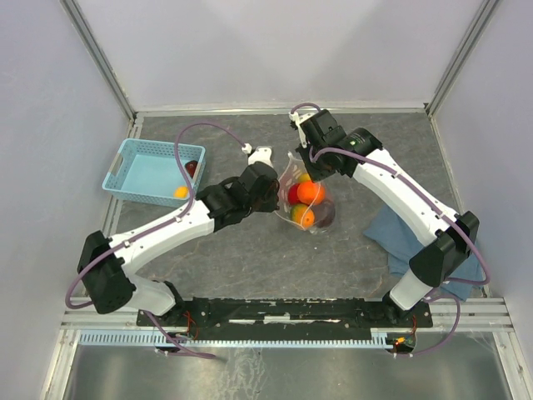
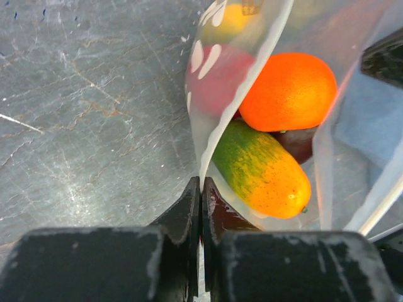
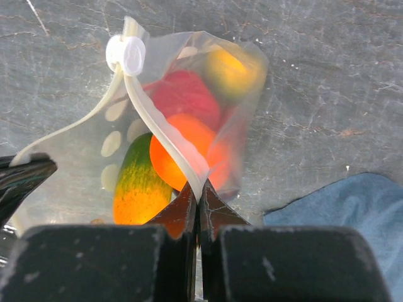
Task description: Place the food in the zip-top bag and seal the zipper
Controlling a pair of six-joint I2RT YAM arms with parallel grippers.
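The clear zip top bag (image 1: 287,200) stands in mid-table holding a red fruit (image 3: 182,94), a yellow one (image 3: 223,72), an orange (image 2: 286,91), a green-orange mango (image 2: 258,170) and a dark round item (image 2: 296,141). My left gripper is shut on the bag's near edge, at the bag's left side in the top view. My right gripper is shut on the opposite edge, where the zipper strip runs into its fingertips. The white zipper slider (image 3: 126,55) shows at the strip's far end.
A blue basket (image 1: 146,171) with a few food pieces stands at the back left. A blue cloth (image 3: 334,226) lies to the right of the bag. Grey table is clear in front of the bag.
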